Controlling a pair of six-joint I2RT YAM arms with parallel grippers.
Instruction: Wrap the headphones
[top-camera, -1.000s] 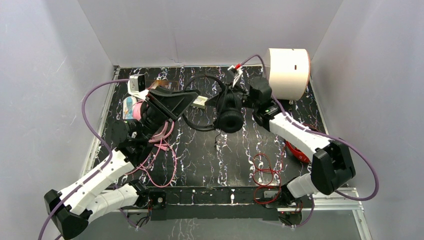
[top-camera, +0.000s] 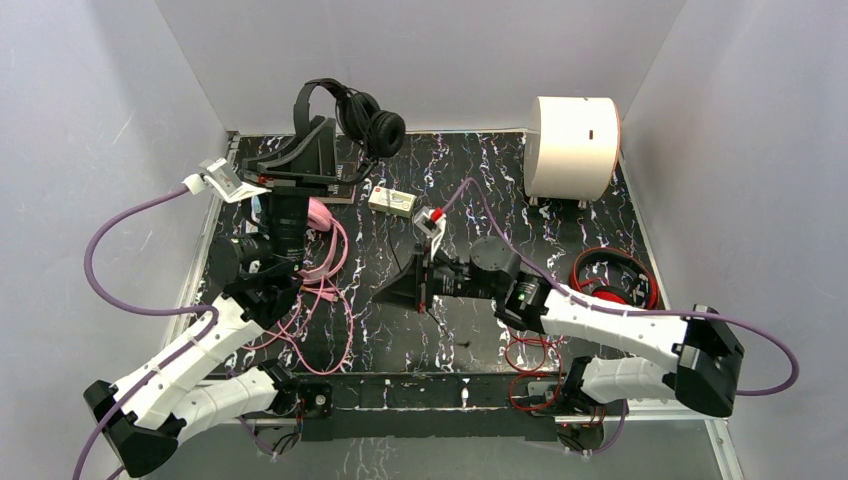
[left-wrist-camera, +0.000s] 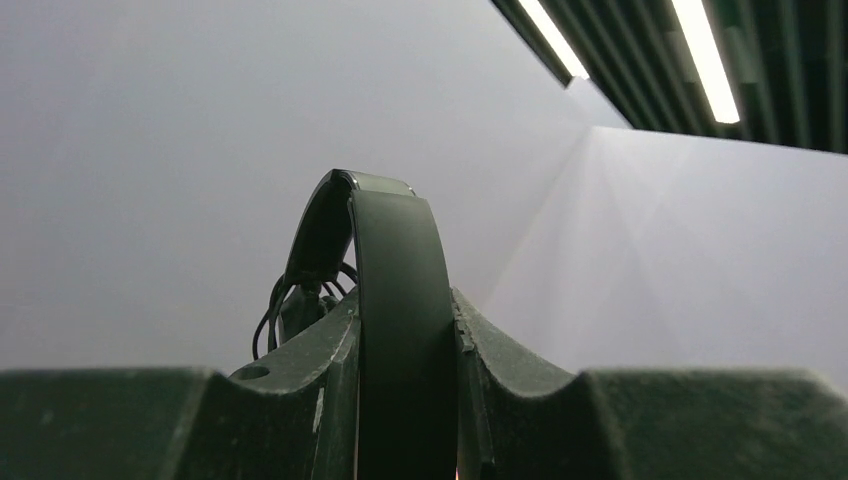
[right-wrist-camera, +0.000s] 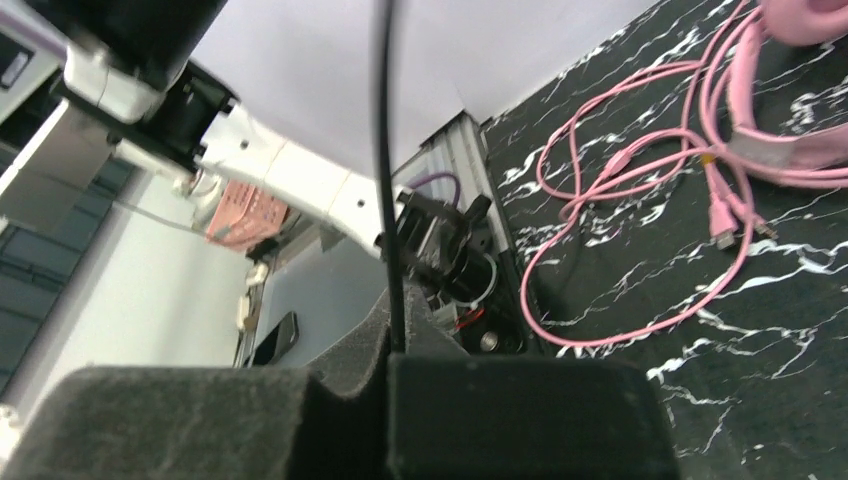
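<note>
Black headphones (top-camera: 372, 125) hang high over the back left of the table, both ear cups to the right of my left gripper (top-camera: 322, 135). In the left wrist view the black headband (left-wrist-camera: 405, 300) passes between the two fingers, which close against it from both sides. From the headphones a thin black cable (right-wrist-camera: 391, 200) comes down to my right gripper (top-camera: 381, 294). That gripper is shut with the cable between its fingertips, and a loose cable end (top-camera: 440, 324) dangles below it. Its fingers point left over the middle of the table.
Pink headphones with a coiled pink cable (top-camera: 348, 318) lie on the left. A small pale box (top-camera: 392, 202) sits in the middle at the back. On the right are a large white cylinder (top-camera: 570, 148) and red-black headphones (top-camera: 600, 291). A red cable (top-camera: 530, 352) lies at the front.
My left gripper has moved up and left with the black headphones. The right gripper has swung forward and left, away from the ear cups, and the cable now stretches between the arms.
</note>
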